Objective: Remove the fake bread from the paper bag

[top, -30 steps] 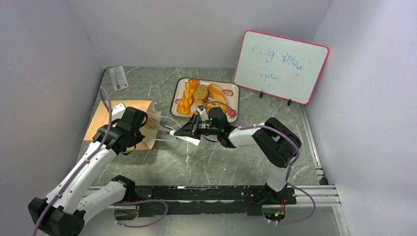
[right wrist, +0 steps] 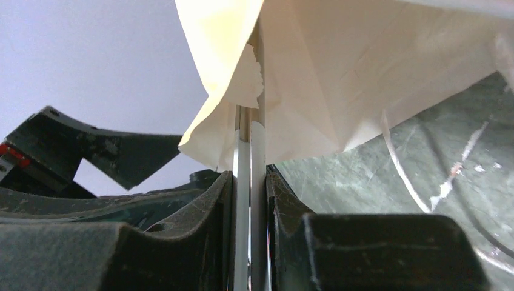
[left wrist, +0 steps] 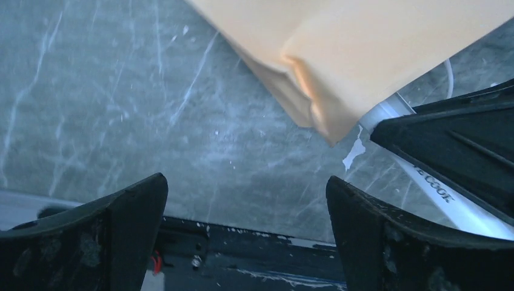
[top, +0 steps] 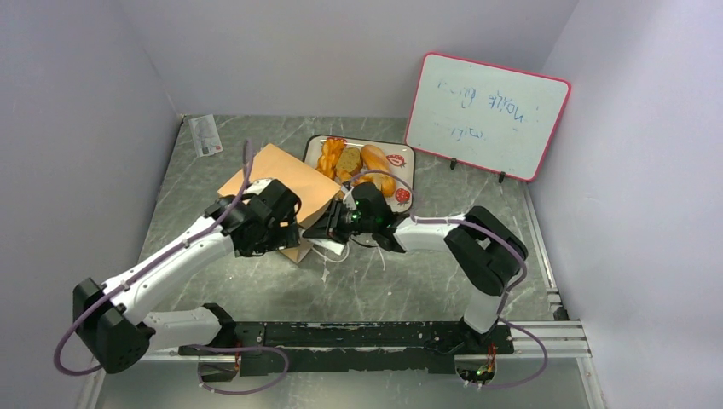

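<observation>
The brown paper bag [top: 286,179] sits tilted left of centre, its opening toward my right gripper. My left gripper stands open below the bag's corner, only bare tabletop showing between its fingers. My right gripper is shut on a white-handled kitchen tool [left wrist: 433,191], which looks like tongs. The tool's two grey arms [right wrist: 250,151] lie close together and run into the bag's opening. Whatever is inside the bag is hidden. On a patterned tray [top: 401,145] lie a braided bread [top: 331,156], a round slice [top: 349,162] and a long loaf [top: 376,158].
A whiteboard [top: 477,111] leans at the back right. A flat clear packet [top: 205,135] lies at the back left. The bag's white handle cord [right wrist: 397,163] loops loosely beside the opening. Tabletop right of the tray is clear.
The bag has moved to the right and turned, covering the tray's left edge and the tool's tip. My left gripper has travelled right alongside it. The right arm has barely moved.
</observation>
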